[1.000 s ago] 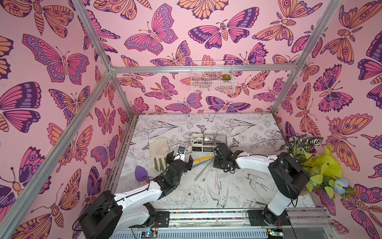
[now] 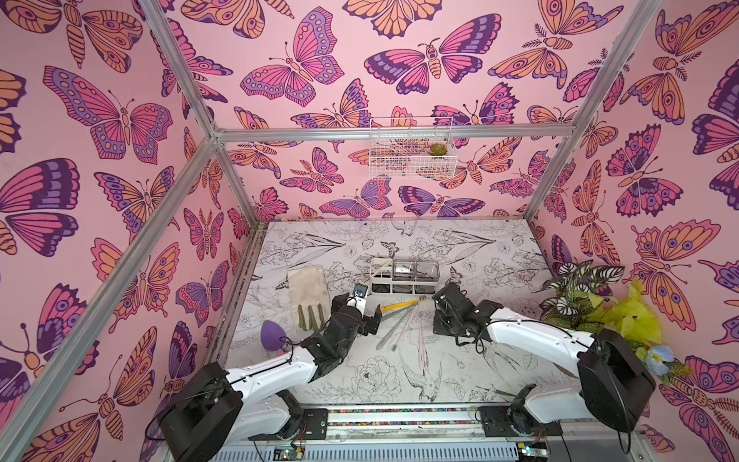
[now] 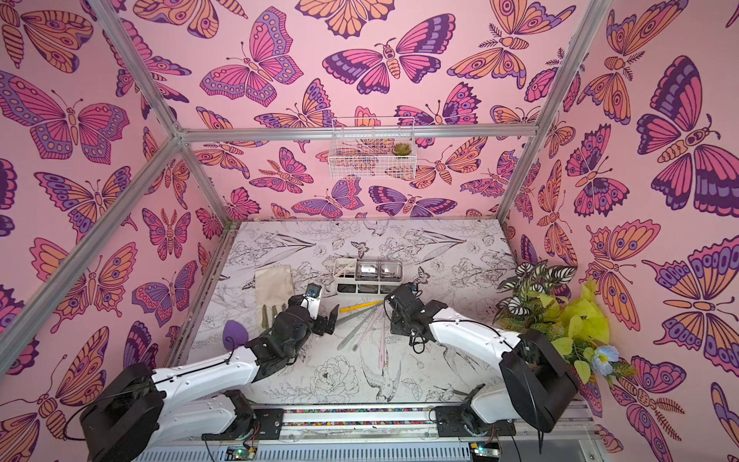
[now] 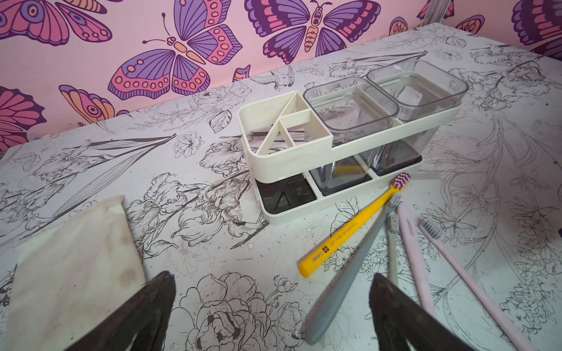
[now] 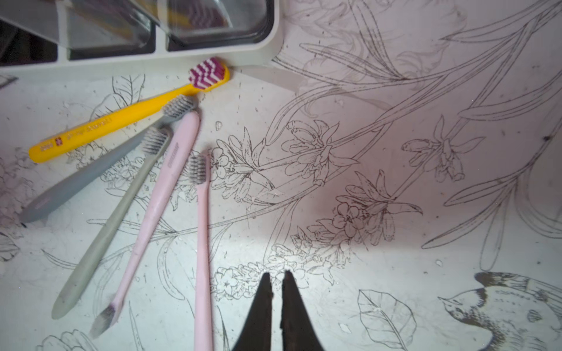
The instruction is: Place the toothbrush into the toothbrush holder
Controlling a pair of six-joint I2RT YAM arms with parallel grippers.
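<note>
Several toothbrushes lie fanned on the table before the white holder [image 4: 292,152], which has clear cups and a divided section: a yellow one [image 4: 345,228], a dark grey one [image 4: 345,280], a sage one [image 5: 105,234], pink ones [image 5: 202,245]. My left gripper is open and empty, facing the holder and brushes from the front left. My right gripper is shut with nothing between its fingers, above the table just right of the brushes.
A cream cloth [image 2: 306,288] and purple egg-shaped object [image 2: 271,335] lie at left. Plants [image 2: 631,308] crowd the right edge. The table behind the holder is clear; a wire basket [image 2: 412,158] hangs on the back wall.
The right arm has shifted rightward, away from the toothbrushes. The left gripper has moved slightly to the right. The objects lie as before.
</note>
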